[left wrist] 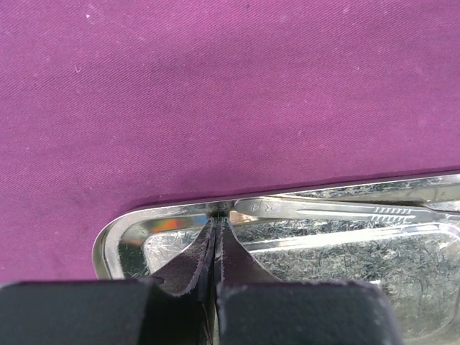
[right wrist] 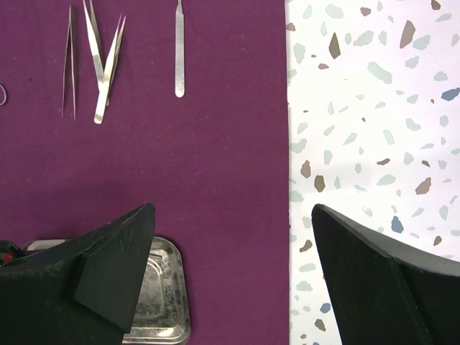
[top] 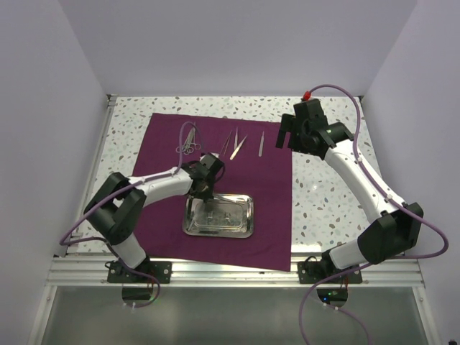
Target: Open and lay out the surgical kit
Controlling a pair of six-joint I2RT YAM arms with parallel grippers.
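Observation:
A scalpel handle [left wrist: 338, 209] lies along the far inner wall of the metal tray [top: 188, 224]. In the left wrist view my left gripper is shut at the tray's far left corner, its fingertips together with nothing between them. The handle's rounded end is just right of those tips, outside the fingers; whether it touches them I cannot tell. My right gripper [top: 284, 131] stays high over the right edge of the cloth, its fingers [right wrist: 108, 280] wide apart and empty. From above, the left arm hides the tray's far left corner.
On the purple cloth [top: 269, 215] behind the tray lie scissor-like tools [top: 188, 144], several tweezers [top: 238, 147] and another scalpel handle [top: 261, 144]. Cloth to the right of the tray is bare. Speckled table [top: 327, 208] shows clear beyond it.

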